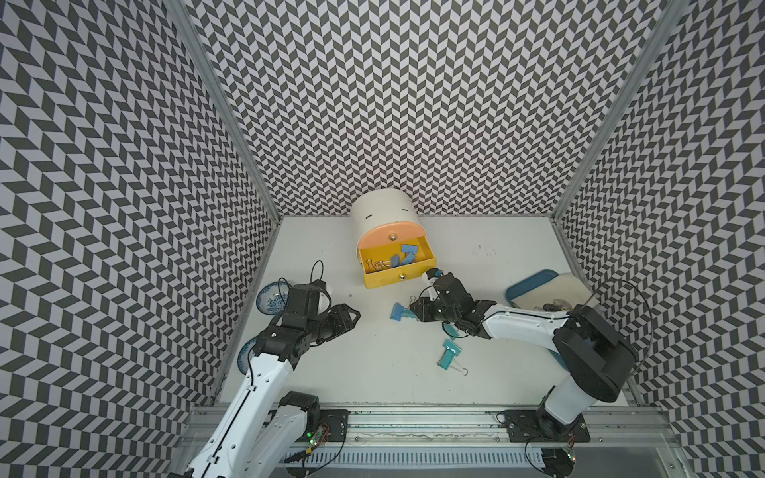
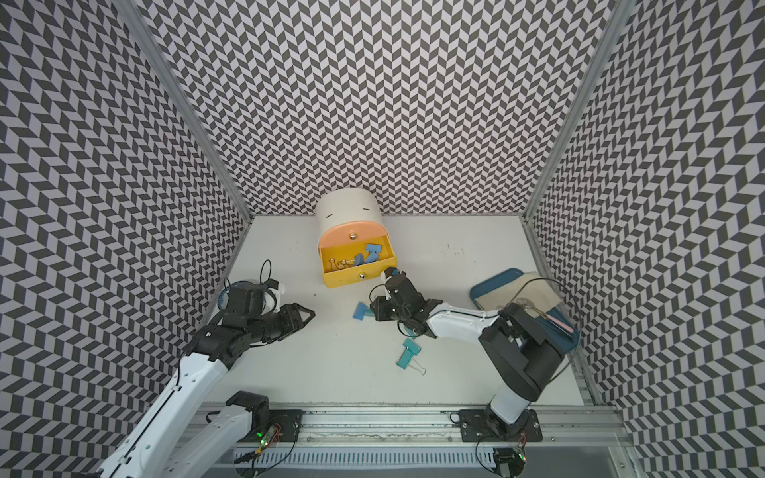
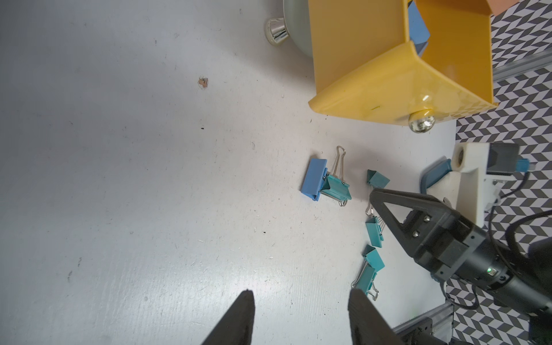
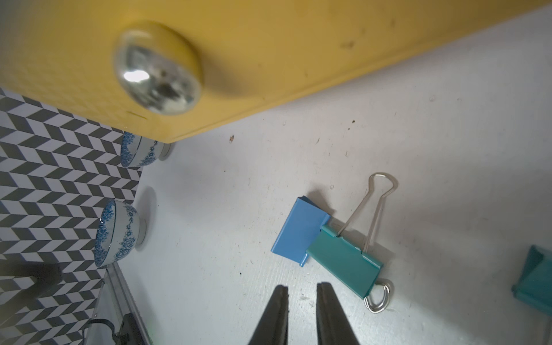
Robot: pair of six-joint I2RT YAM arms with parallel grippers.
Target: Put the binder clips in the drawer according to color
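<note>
The yellow drawer (image 1: pixel 401 275) stands pulled out of its white cabinet, with several blue clips (image 1: pixel 409 251) and some gold-coloured clips (image 1: pixel 374 265) inside. In front of it, a blue binder clip (image 4: pixel 300 230) lies against a teal binder clip (image 4: pixel 346 258). My right gripper hovers near this pair, fingers narrowly parted and empty. Farther toward the front are more teal clips; one clip (image 1: pixel 450 353) shows clearly, others are partly covered by the right arm in the top views. To the left, my left gripper is open above bare table.
Two blue-patterned bowls (image 4: pixel 118 233) sit at the left edge, partly behind the left arm in the top views. A blue tray (image 2: pixel 495 285) with a light cloth lies at the right. The table (image 3: pixel 172 189) between left gripper and clips is clear.
</note>
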